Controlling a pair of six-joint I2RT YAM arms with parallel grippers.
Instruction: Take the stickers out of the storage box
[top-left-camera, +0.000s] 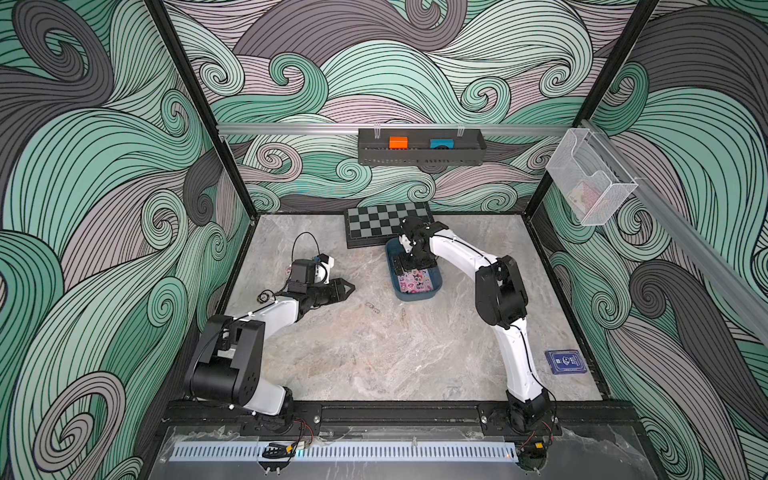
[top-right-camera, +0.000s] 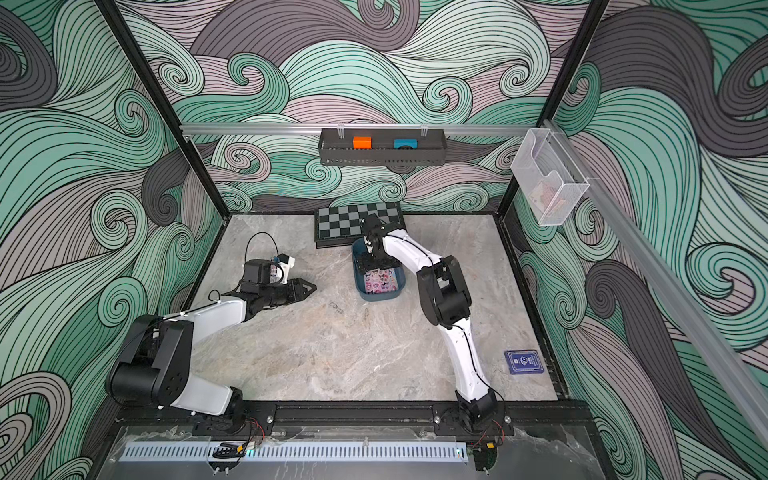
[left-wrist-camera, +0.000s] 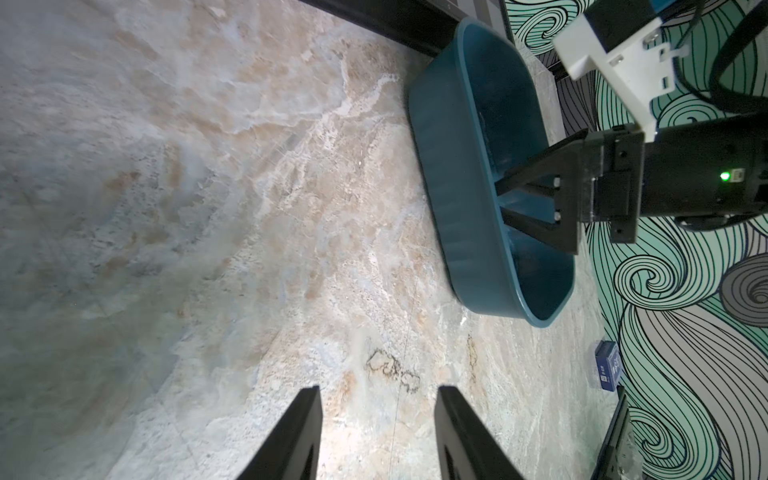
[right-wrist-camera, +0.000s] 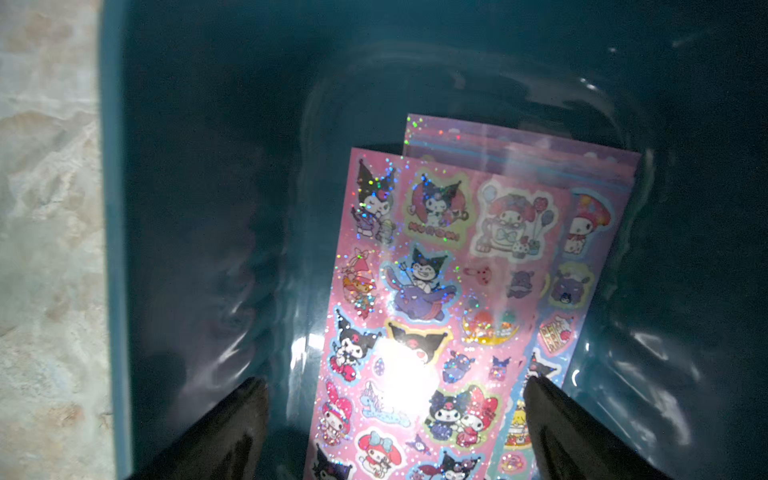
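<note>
Pink sticker sheets (right-wrist-camera: 424, 304), at least two overlapping, lie on the floor of the dark teal storage box (left-wrist-camera: 448, 200), which stands mid-table. My right gripper is down inside the box over the sheets, its fingers open either side of them. My left gripper stands open above bare table to the left of the box (top-left-camera: 433, 291), with nothing between its fingers.
A checkerboard (top-left-camera: 372, 217) lies behind the box. A blue card deck (top-left-camera: 565, 361) is at the front right. A wire basket (top-left-camera: 584, 184) and a dark shelf (top-left-camera: 420, 156) hang on rails. The front middle of the table is clear.
</note>
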